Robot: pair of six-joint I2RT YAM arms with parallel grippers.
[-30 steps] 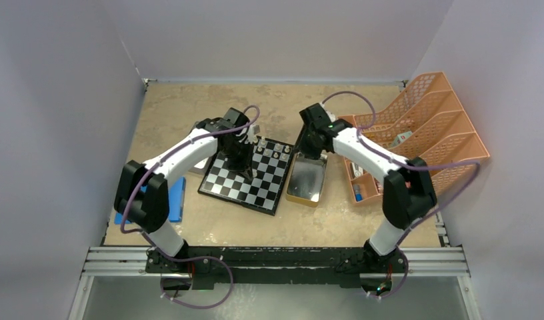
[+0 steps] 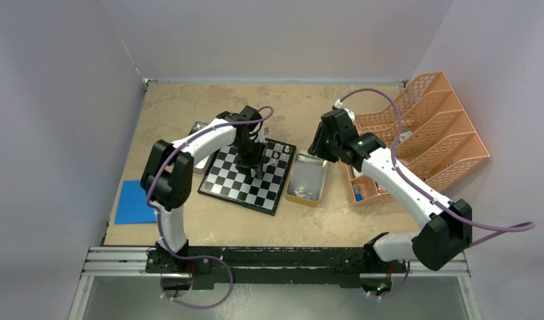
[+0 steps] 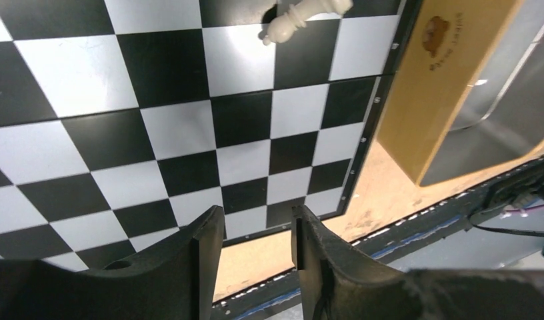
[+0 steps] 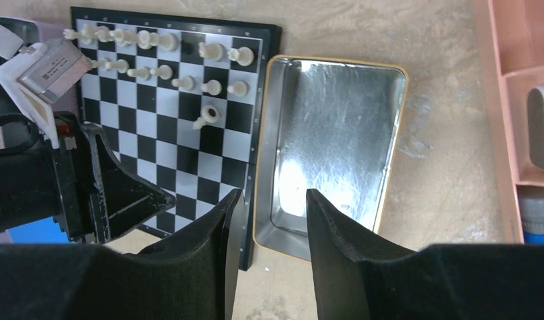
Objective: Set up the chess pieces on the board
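The chessboard (image 2: pixel 223 180) lies on the table, with several white pieces set in two rows near one edge, such as a pawn (image 4: pixel 212 87). One white chess piece is tipped over on the squares, apart from those rows; the right wrist view shows the same tipped piece (image 4: pixel 209 116) on its own. My left gripper is open over the board, nothing between its fingers, with the tipped piece beyond its fingertips. Above the metal tray's far end, my right gripper is open and empty.
A tan-rimmed metal tray (image 4: pixel 336 133) stands right beside the board, and no piece is seen in it in the right wrist view. An orange divided rack (image 2: pixel 449 140) occupies the right side. A blue sheet (image 2: pixel 133 203) lies at left. Bare table fills the back.
My left gripper had the white piece at its fingertips; the piece is now away from them, lying farther toward the rows. My left gripper dropped the white piece, and it ended up on its side on the chessboard. The right arm drew back rightward earlier.
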